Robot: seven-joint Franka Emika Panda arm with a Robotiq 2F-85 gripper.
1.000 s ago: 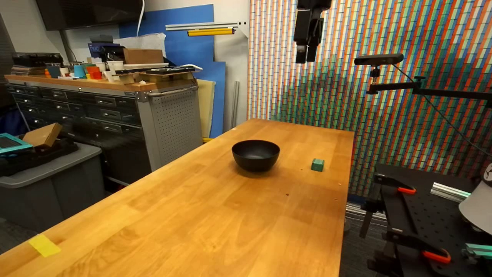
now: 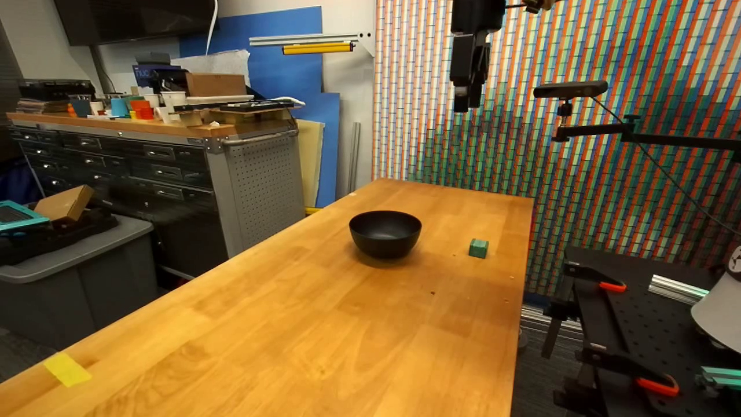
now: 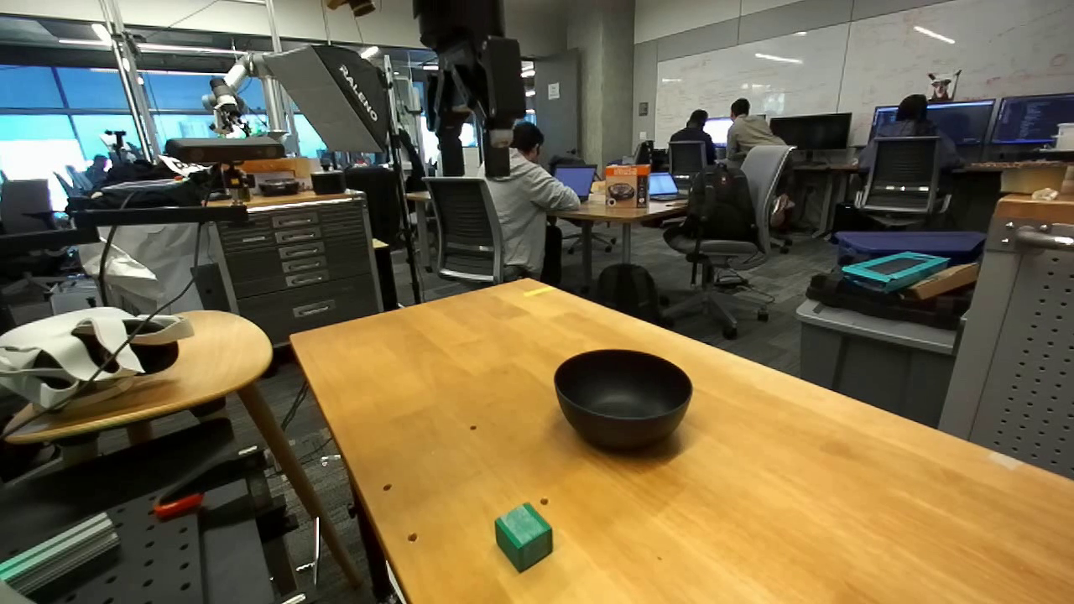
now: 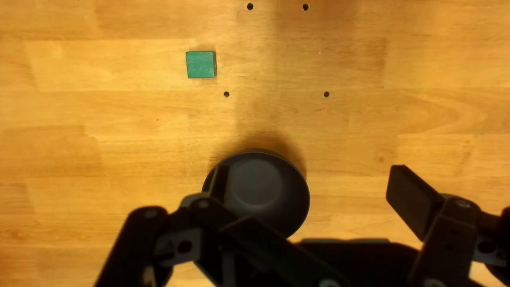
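On the wooden table stands an upright black bowl [image 2: 385,235], its visible inside bare in the wrist view. A small green cube [image 3: 523,537] rests on the tabletop beside the bowl, apart from it. My gripper [image 3: 473,161] hangs high above the table, open, with nothing between its fingers. In the wrist view the left finger overlaps part of the bowl [image 4: 258,184], while the right finger [image 4: 413,198] is over bare wood. The cube [image 4: 201,64] lies farther up in that view, clear of the fingers.
The wooden tabletop [image 2: 333,333] is otherwise clear apart from small holes and a piece of yellow tape [image 2: 67,369]. A camera on an arm [image 2: 571,90] stands off the table's side, above a black cart [image 2: 625,326].
In exterior view 1 my gripper has come slightly lower and a little to the right. The bowl and cube have not moved.
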